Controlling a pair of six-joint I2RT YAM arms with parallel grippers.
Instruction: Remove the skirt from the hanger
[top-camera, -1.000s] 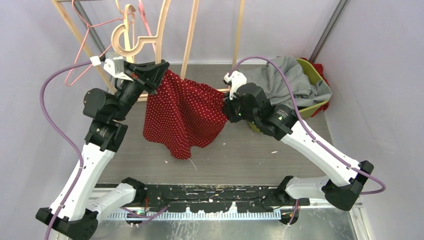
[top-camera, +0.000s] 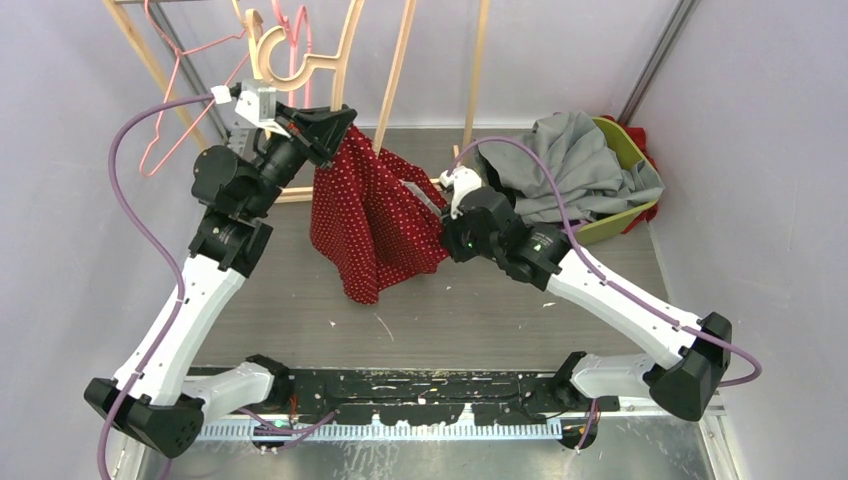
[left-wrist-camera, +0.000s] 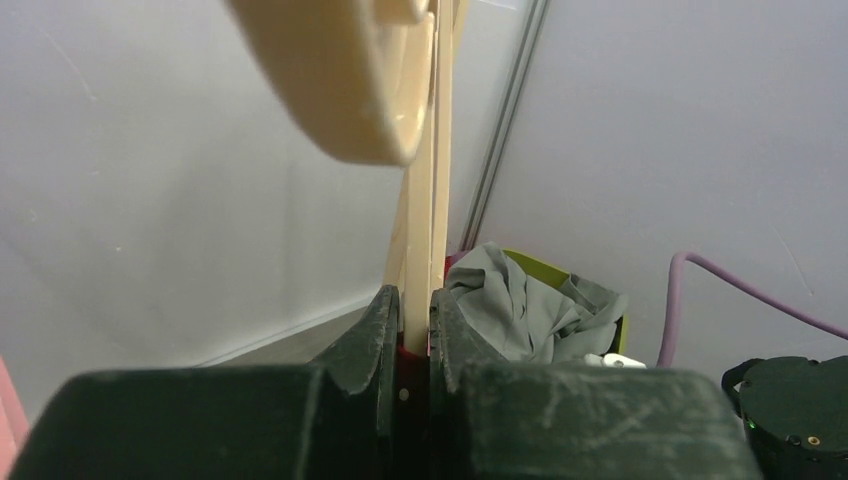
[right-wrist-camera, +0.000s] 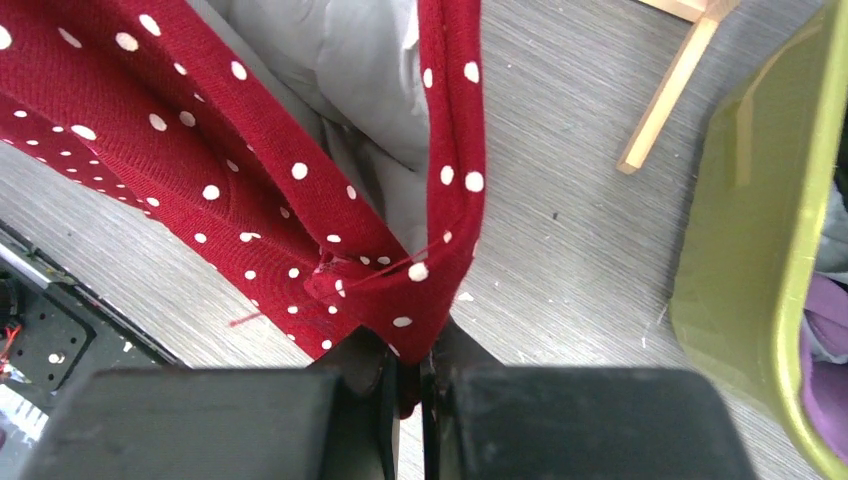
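Observation:
The red skirt (top-camera: 365, 215) with white dots hangs between my two grippers in the top view, bunched in loose folds. My left gripper (top-camera: 342, 118) is shut on the pale wooden hanger (top-camera: 345, 62), whose bar (left-wrist-camera: 419, 230) stands between its fingers in the left wrist view; some red cloth shows low between them. The hanger's lower ends disappear behind or into the skirt. At the skirt's right edge, my right gripper (top-camera: 447, 232) is shut on a gathered bit of cloth (right-wrist-camera: 400, 300), clear in the right wrist view.
A green basket (top-camera: 618, 222) with grey cloth (top-camera: 570, 165) stands at the back right. A pink hanger (top-camera: 178, 60) hangs from the rack at the left, near my left arm. The floor (top-camera: 450, 320) in front of the skirt is free.
My left gripper and the hanger have shifted right and slightly back. My right gripper has moved a little left, so the skirt now hangs narrower and more folded between them.

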